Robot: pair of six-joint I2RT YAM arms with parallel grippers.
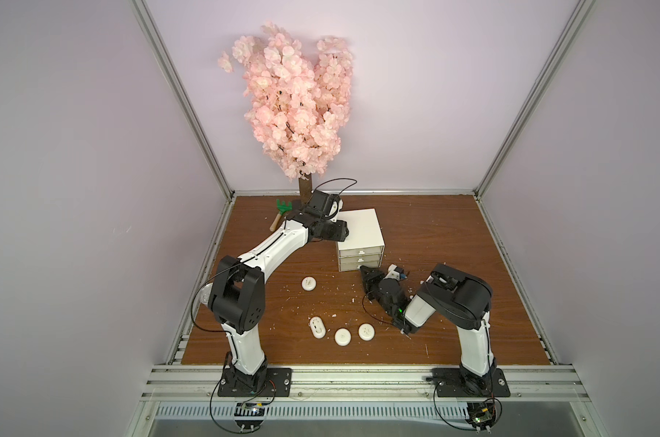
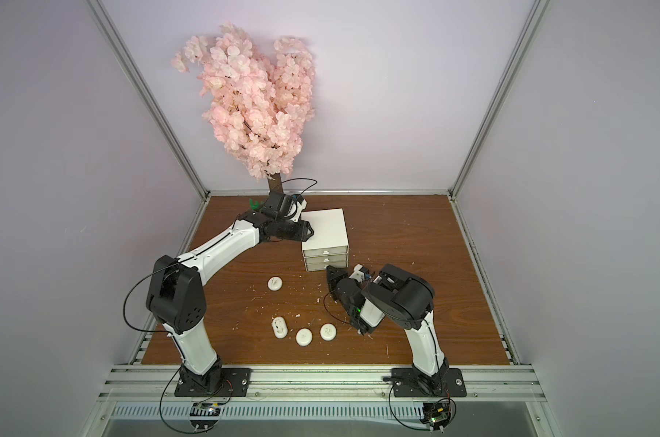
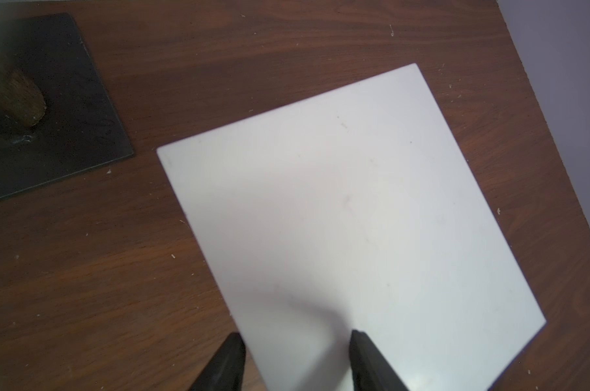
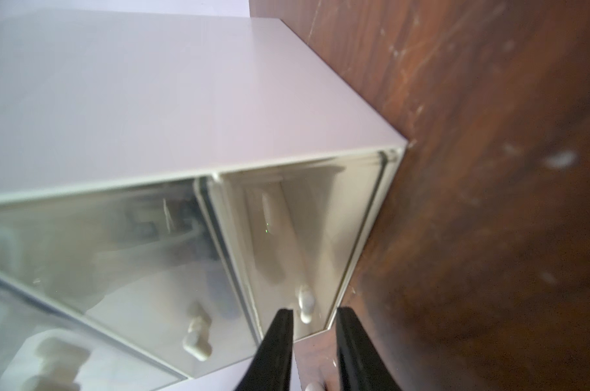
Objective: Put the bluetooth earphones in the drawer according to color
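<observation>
The white drawer box [image 1: 358, 227] has its drawers [image 4: 308, 247] shut, with small knobs [image 4: 306, 305] on the fronts. My left gripper is over the box's left side; its fingers straddle the top's edge in the left wrist view. My right gripper is open, low before the bottom drawer's knob, with nothing visible between its fingers. Several white round and oblong earphone cases [image 1: 342, 336] lie on the table in front.
Behind the box stands a pink blossom tree [image 1: 293, 109] on a dark base [image 3: 73, 163]. A small green rake [image 1: 283, 206] lies at back left. The table's right rear is clear.
</observation>
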